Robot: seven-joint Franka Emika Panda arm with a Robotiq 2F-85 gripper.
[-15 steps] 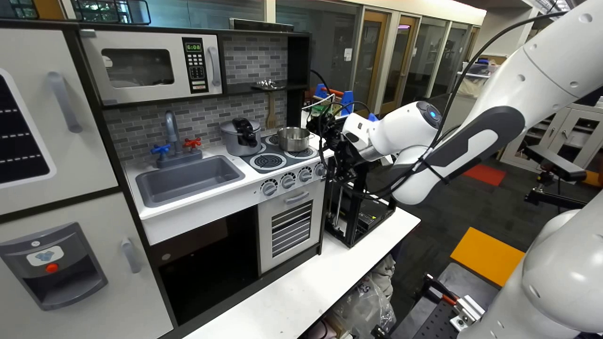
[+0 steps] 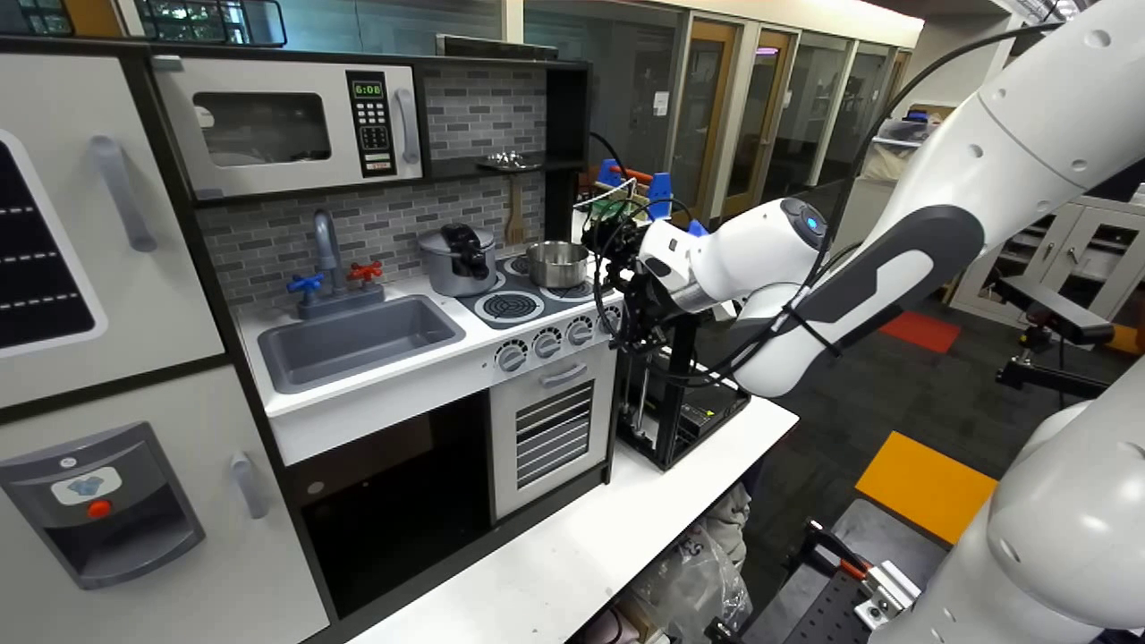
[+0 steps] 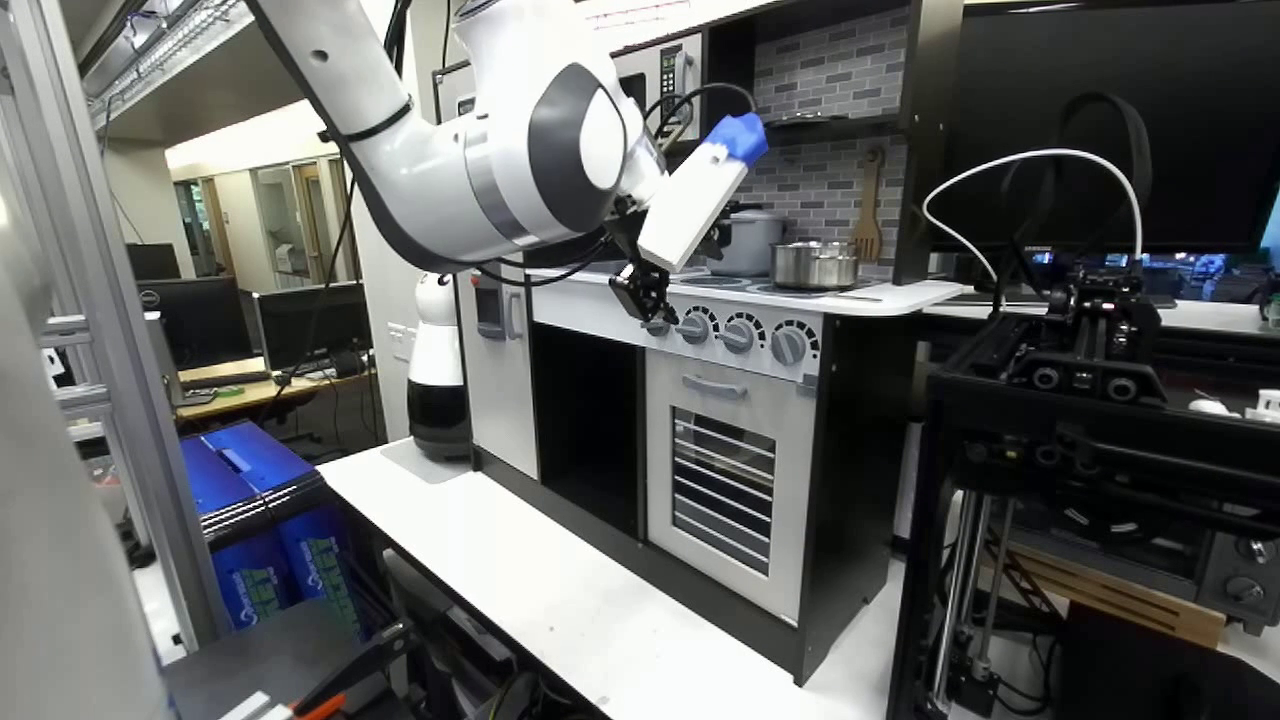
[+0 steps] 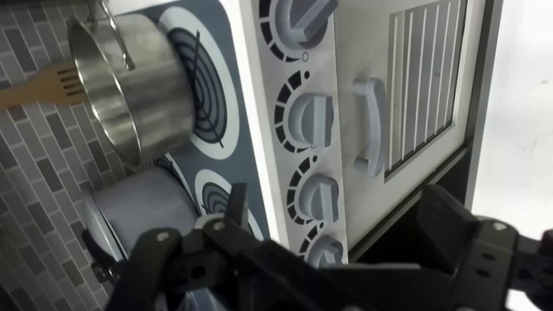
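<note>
My gripper is open in the wrist view, its two dark fingers wide apart with nothing held between them. Beyond the gap, the stove's front panel carries several grey knobs, among them one knob (image 4: pixel 319 197) in line with the opening. An oven door handle (image 4: pixel 376 127) lies to the side of them. In exterior view 2 the gripper (image 3: pixel 648 294) hangs in front of the toy kitchen at about knob height; contact with the panel cannot be made out. An open steel pot (image 2: pixel 557 264) and a grey lidded pot (image 2: pixel 458 261) stand on the stovetop.
A sink (image 2: pixel 360 342) with a faucet (image 2: pixel 327 252) is left of the stove. The oven door (image 3: pixel 726 480) is closed. A wooden spatula (image 3: pixel 869 206) hangs on the back wall. The white table (image 3: pixel 540 564) before the kitchen is largely clear; a black-framed machine (image 3: pixel 1080 420) stands to the right.
In exterior view 1 the arm and gripper have shifted slightly left, closer to the stove's front. The pots and the kitchen look unchanged.
</note>
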